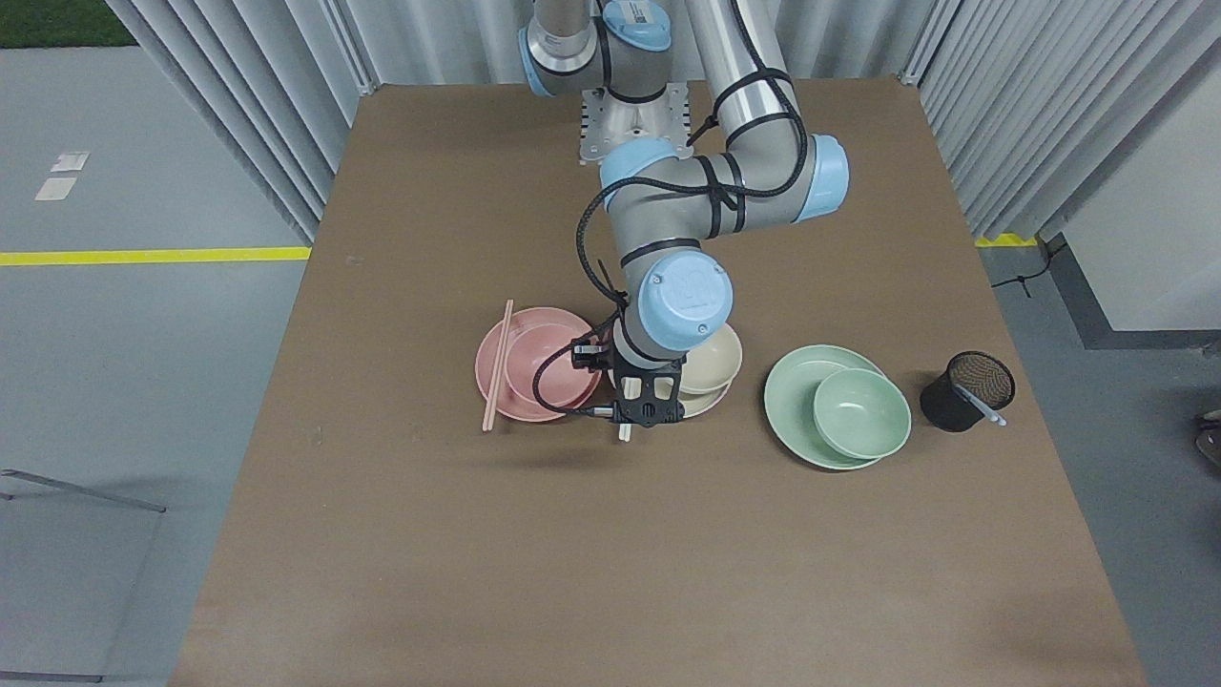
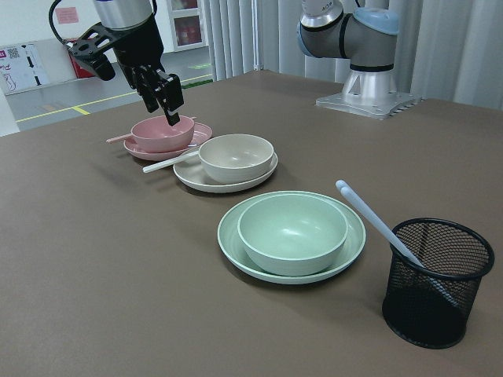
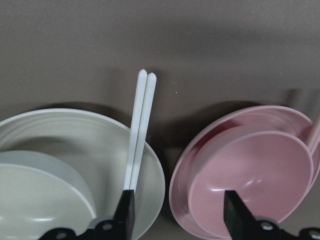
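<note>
My gripper is open, with nothing seen between its fingers, above the middle dish sets. White chopsticks (image 3: pixel 141 120) lie across the rim of a cream plate (image 3: pixel 97 137) beside a cream bowl (image 2: pixel 236 157). The pink plate (image 3: pixel 182 200) holds a pink bowl (image 3: pixel 250 180) and pink chopsticks (image 1: pixel 498 366). A mint plate (image 1: pixel 796 401) holds a mint bowl (image 1: pixel 860 414). A black mesh cup (image 2: pixel 428 306) to its side holds pale chopsticks (image 2: pixel 377 224).
The wide brown table (image 1: pixel 630 561) is clear in front of the dishes. The robot base (image 2: pixel 365 98) stands at the back.
</note>
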